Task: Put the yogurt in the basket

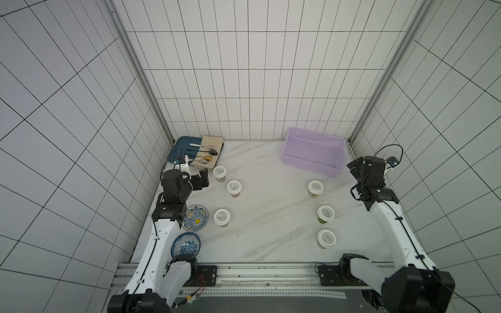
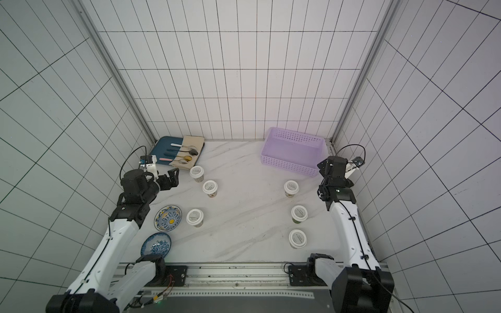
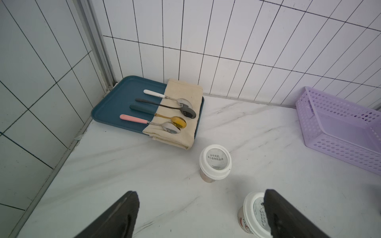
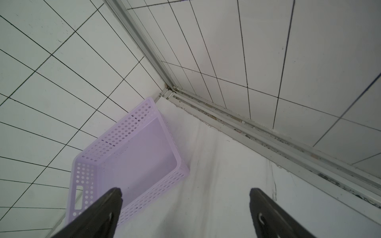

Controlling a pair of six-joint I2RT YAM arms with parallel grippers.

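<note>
White-lidded yogurt cups stand on the marble table: at left a back cup (image 3: 214, 162), a middle cup (image 1: 234, 188) and a front cup (image 1: 221, 218); at right several more, such as the green-based cup (image 1: 325, 214). An empty lilac basket (image 1: 313, 166) sits at the back right. My left gripper hangs open above the left cups, nothing between its fingers. My right gripper is open and empty at the right side, facing the basket and corner.
A blue tray (image 3: 113, 107) with a cloth and several spoons lies at the back left. Two patterned plates, including a blue plate (image 1: 185, 245), lie at the front left. The table's centre is clear. Tiled walls enclose the sides and back.
</note>
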